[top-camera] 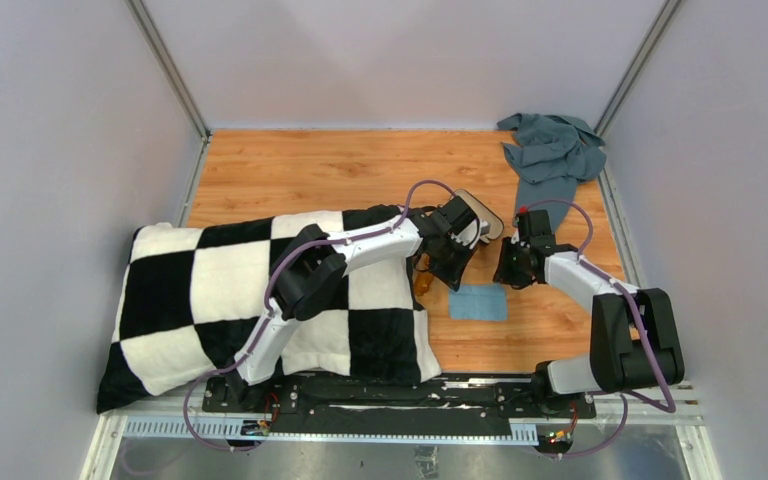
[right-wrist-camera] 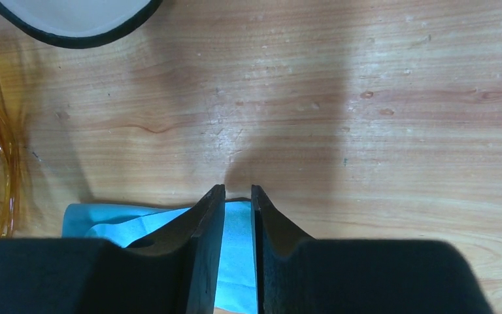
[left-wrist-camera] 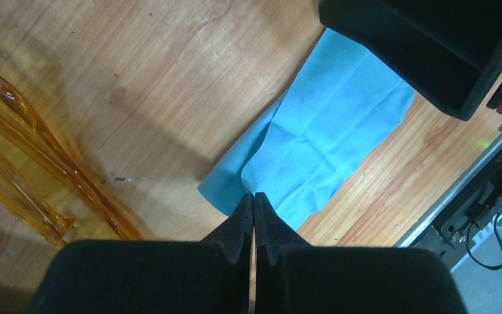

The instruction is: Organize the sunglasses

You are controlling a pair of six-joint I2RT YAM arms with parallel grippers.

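Amber see-through sunglasses [left-wrist-camera: 55, 157] lie folded on the wood, left of a small light-blue cloth [top-camera: 478, 303] spread flat with one edge folded. My left gripper is shut, its tips at the cloth's left corner; whether fabric is pinched there cannot be made out. Over the cloth's far right corner stands my right gripper, partly open, with blue fabric [right-wrist-camera: 235, 255] showing below and between its fingers. An open case with a pale lining [right-wrist-camera: 82, 12] and a dark rim sits beyond the cloth, partly hidden by the left arm in the top view.
A black-and-white checkered blanket [top-camera: 235, 285] covers the table's left side beneath the left arm. Crumpled grey-blue fabric [top-camera: 552, 150] lies at the back right. Bare wood [top-camera: 340, 165] is free along the back.
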